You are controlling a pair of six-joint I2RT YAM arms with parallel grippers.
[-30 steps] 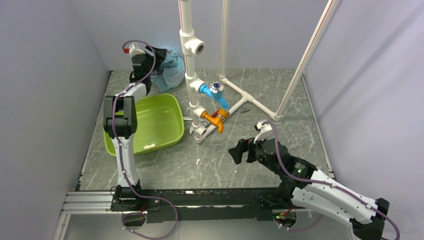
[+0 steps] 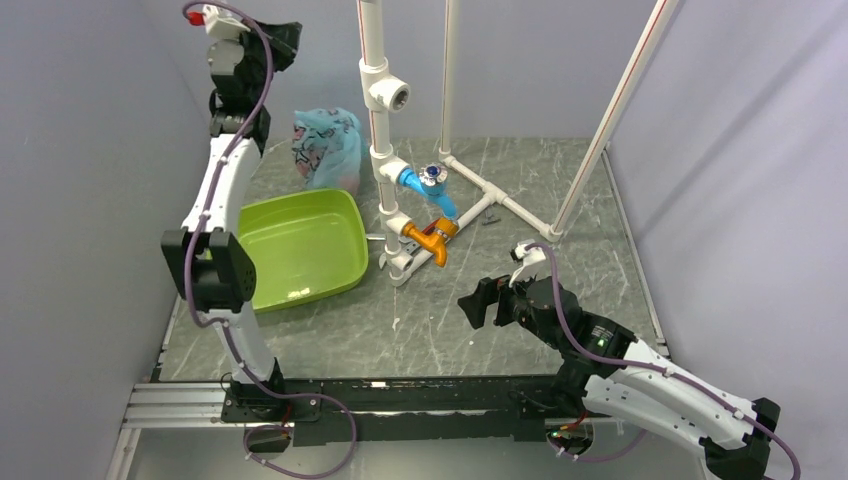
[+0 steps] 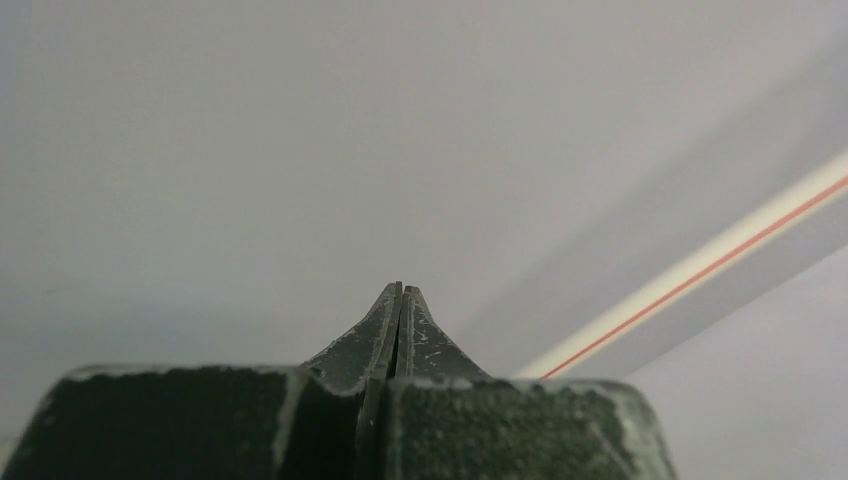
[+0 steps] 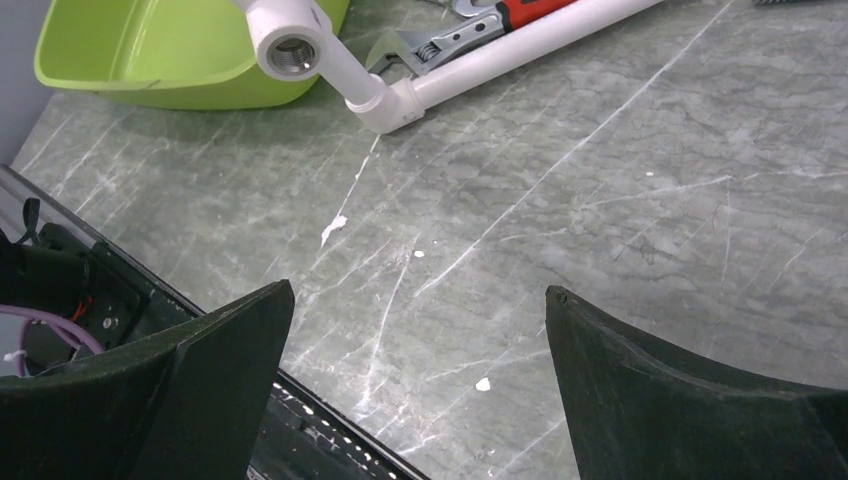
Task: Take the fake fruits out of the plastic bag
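Note:
A light blue plastic bag (image 2: 329, 149) with pink and black prints stands on the back of the table, behind the green tray. Its contents are hidden, apart from a faint pinkish tint low on its right side. Up and to the left of the bag, near the back wall, is my left gripper (image 2: 292, 45). In the left wrist view its fingertips (image 3: 389, 312) meet, and only blank wall and a red-striped white pipe show beyond them. My right gripper (image 2: 482, 303) hangs over the front right of the table, its fingers (image 4: 215, 375) wide apart with bare tabletop between them.
The empty green tray (image 2: 352, 268) lies in front of the bag. Right of both rises a white pipe frame (image 2: 378, 130) carrying a blue tap (image 2: 430, 192) and an orange tap (image 2: 428, 240). A red-handled wrench (image 4: 480, 35) rests by the pipe. Front middle table is bare.
My left gripper has risen up and leftward away from the bag. Its fingers closed without catching hold of the plastic bag, and there is nothing between them now. The bag stays at the back. The right arm is practically still.

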